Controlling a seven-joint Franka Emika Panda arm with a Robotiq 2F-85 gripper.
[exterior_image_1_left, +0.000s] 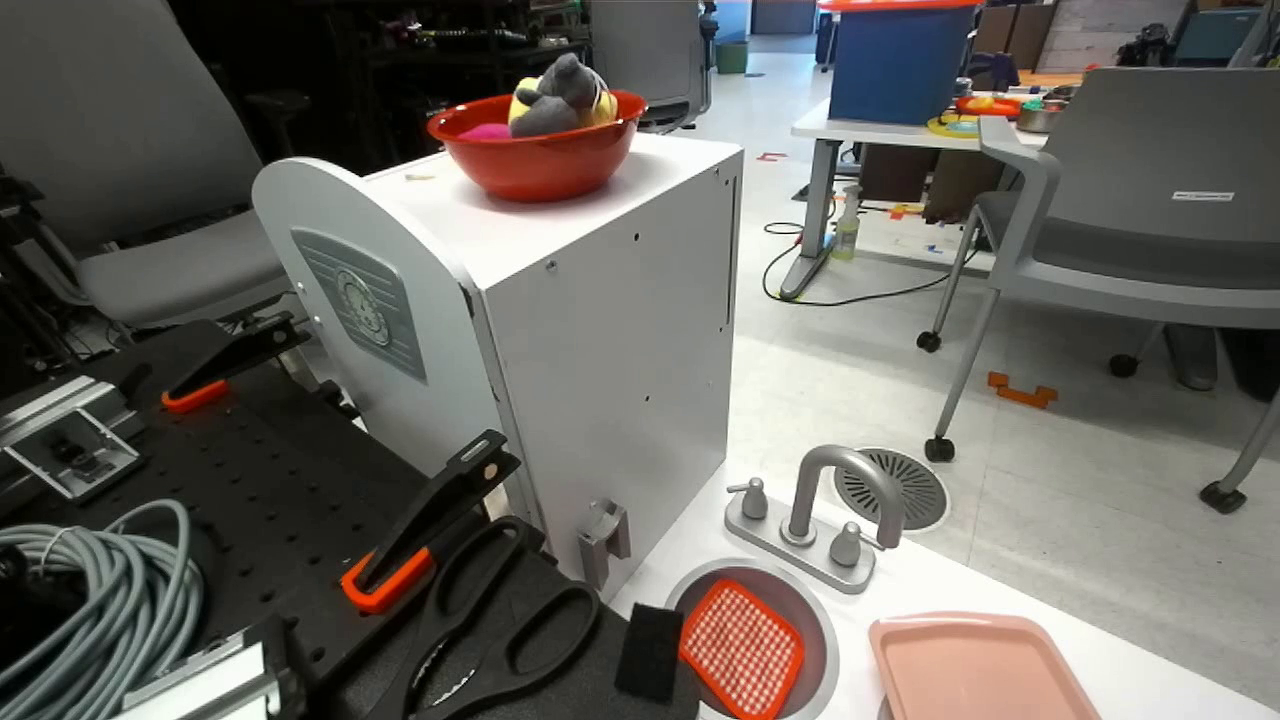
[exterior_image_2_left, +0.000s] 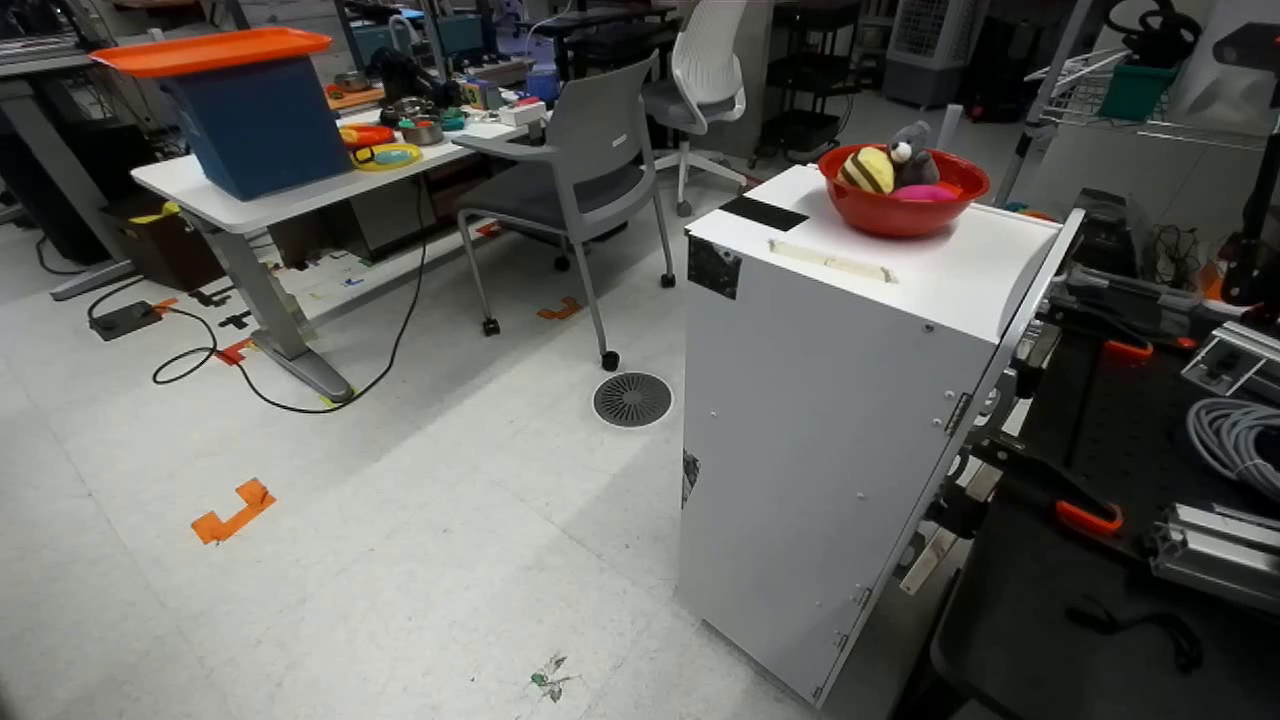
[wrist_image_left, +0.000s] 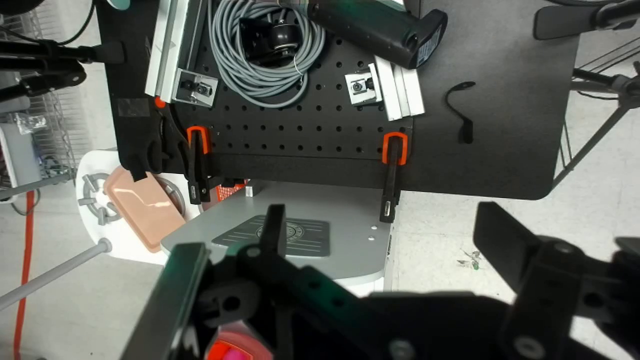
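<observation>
In the wrist view my gripper stands wide open, its dark fingers (wrist_image_left: 502, 243) far apart with nothing held between them. Below it are the front panel of a white cabinet and the edge of a black work surface. A red bowl (exterior_image_1_left: 540, 168) holding plush toys (exterior_image_1_left: 564, 98) rests on top of the white cabinet (exterior_image_1_left: 612, 312). Only part of that bowl shows low in the wrist view, partly behind the gripper. Neither exterior view includes the arm or gripper.
The black pegboard table (wrist_image_left: 480, 156) carries clamps (exterior_image_1_left: 396, 564), coiled grey cable (wrist_image_left: 258, 90) and metal rails. Beside the cabinet are a toy sink with a faucet (exterior_image_1_left: 840, 492), a red checkered item (exterior_image_1_left: 741, 648) and a pink tray (exterior_image_1_left: 984, 672). A grey chair (exterior_image_2_left: 576, 156) stands on open floor.
</observation>
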